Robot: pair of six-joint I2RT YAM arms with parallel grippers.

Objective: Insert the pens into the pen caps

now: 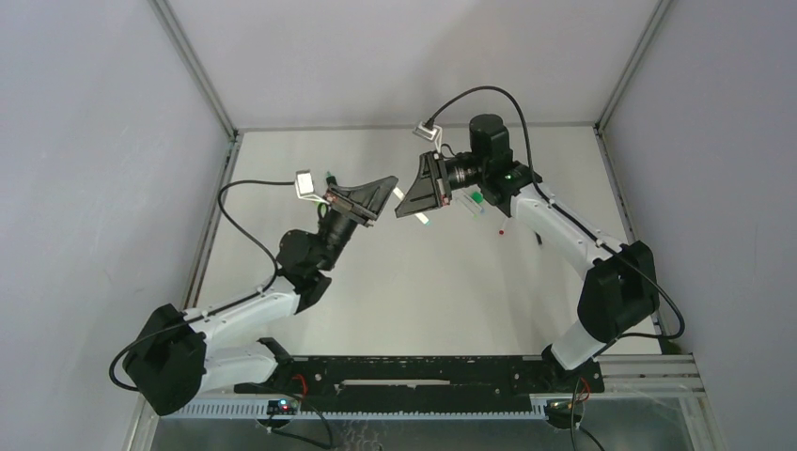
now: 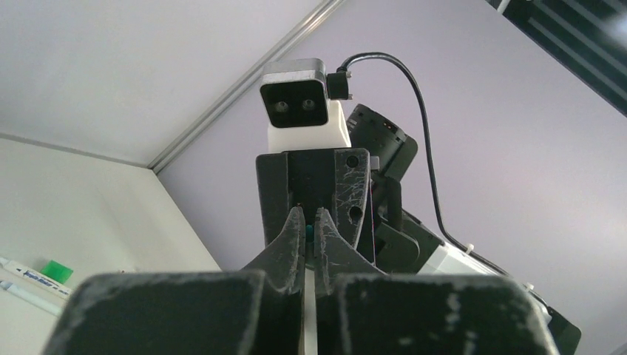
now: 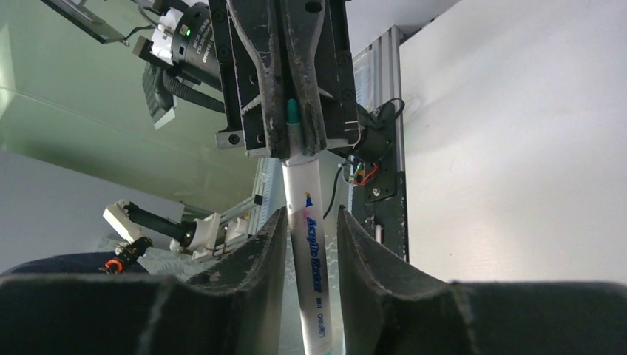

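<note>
A white pen (image 3: 314, 259) with blue lettering and a teal end (image 3: 293, 111) hangs from my left gripper, which is shut on that teal end. In the right wrist view the fingers (image 3: 303, 66) of the left gripper press on both sides of it. The pen's body runs down between the fingers of my right gripper, which stand apart with a gap beside the pen. From above, the pen (image 1: 422, 218) sticks out past the right gripper's tips. No cap shows on the pen's far end, which leaves the right wrist view at the bottom.
A green piece (image 1: 476, 197) and white pens (image 1: 466, 202) lie on the table under the right arm. A red-ended pen (image 1: 502, 230) and a black piece (image 1: 539, 239) are farther right. A dark item with a green tip sits behind the left gripper. The table's front half is clear.
</note>
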